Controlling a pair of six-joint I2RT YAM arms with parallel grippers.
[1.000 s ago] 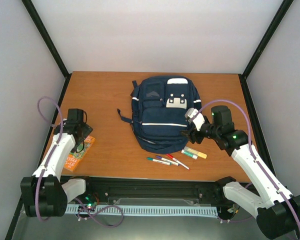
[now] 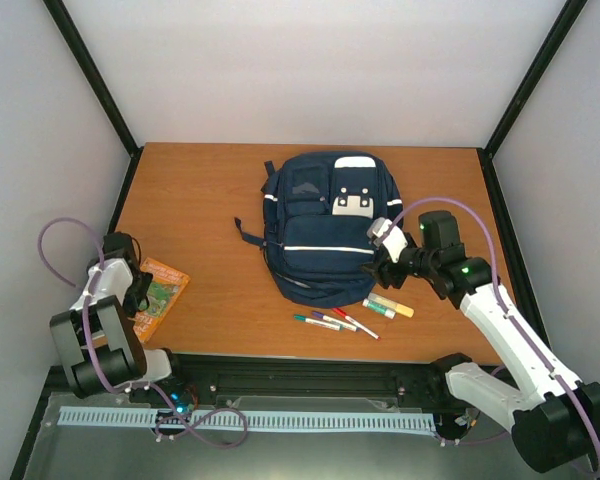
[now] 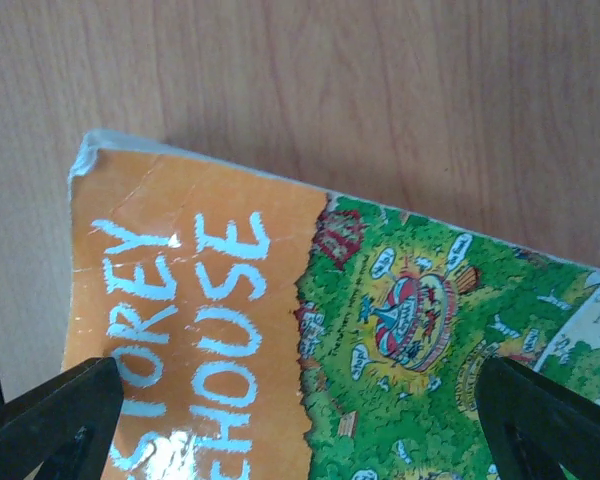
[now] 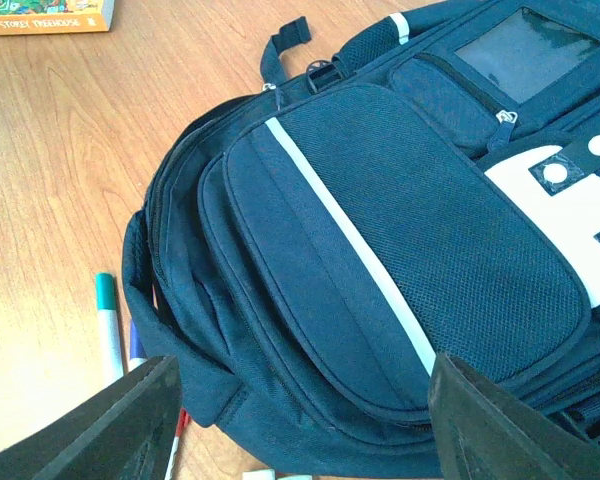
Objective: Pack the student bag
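An orange and green book (image 2: 165,285) lies at the table's left, with my left gripper open low over it, nothing gripped. The navy backpack (image 2: 325,230) lies in the middle. My right gripper is part open above its lower right part, nothing seen between the fingers. In front of the bag lie several markers (image 2: 315,322), red, blue and teal capped, plus glue sticks (image 2: 378,308) and a yellow stick (image 2: 400,308).
The wooden table (image 2: 200,190) is clear at the back left and back right. Its front edge runs just below the markers. A strap reaches left from the backpack.
My left arm has drawn back toward the left and front, over the book's left end. The right arm, backpack and pens show no visible change.
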